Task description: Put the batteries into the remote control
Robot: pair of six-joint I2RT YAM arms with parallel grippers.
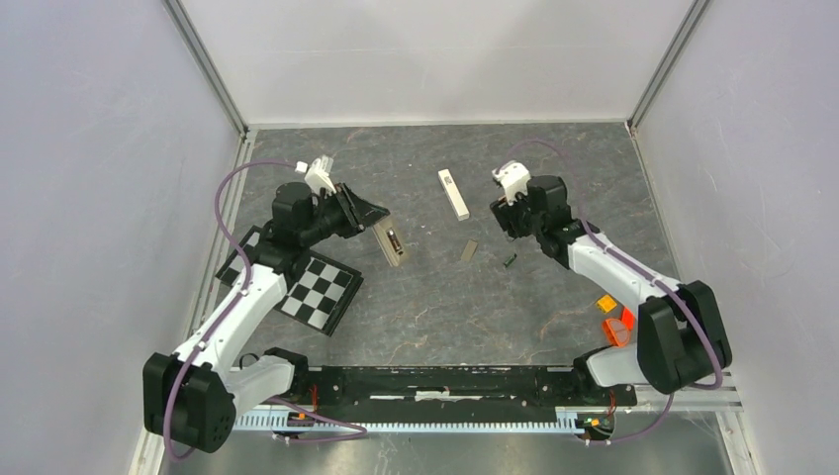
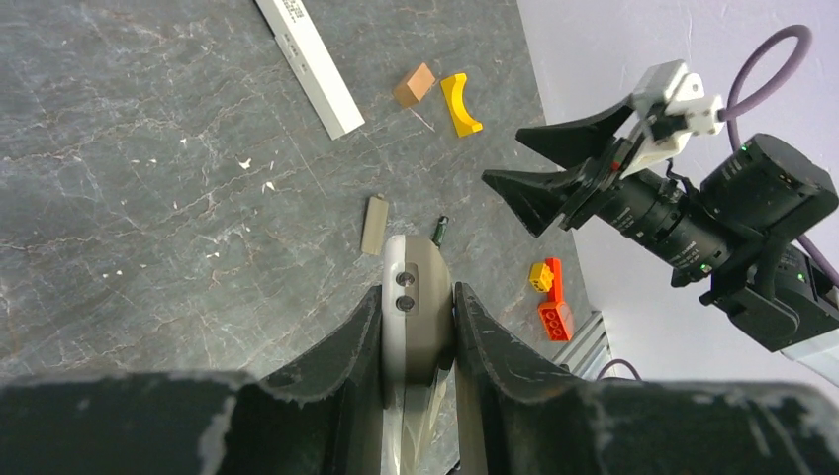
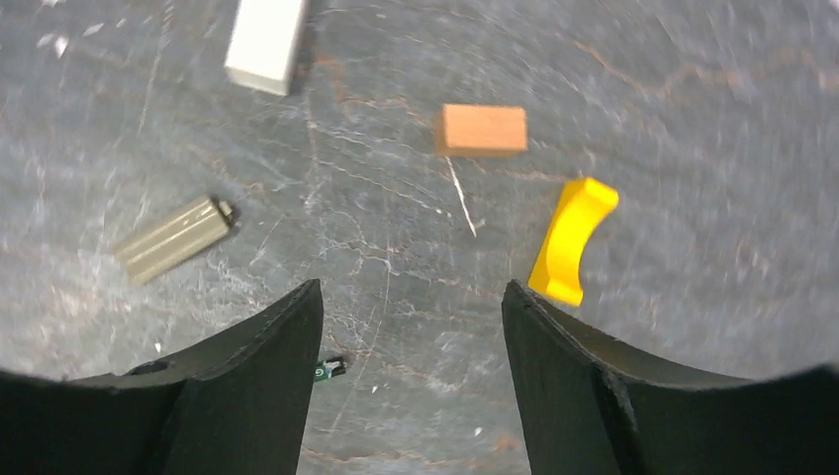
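Observation:
My left gripper [image 1: 377, 217] is shut on the pale remote control [image 1: 389, 242], holding it above the table. Its open battery compartment shows dark in the top view, and something may lie in it, too small to tell. The left wrist view shows the remote edge-on between the fingers. A small dark green battery [image 1: 510, 260] lies on the table, partly behind a finger in the right wrist view. My right gripper is open and empty, up and back from that battery. The beige battery cover [image 3: 175, 240] lies flat to the battery's left.
A long white box [image 1: 453, 195] lies mid-table at the back. Near the right gripper are a brown block [image 3: 483, 131] and a yellow arch [image 3: 574, 240]. A chessboard [image 1: 322, 292] sits under the left arm; orange pieces [image 1: 617, 331] lie front right. The front middle is clear.

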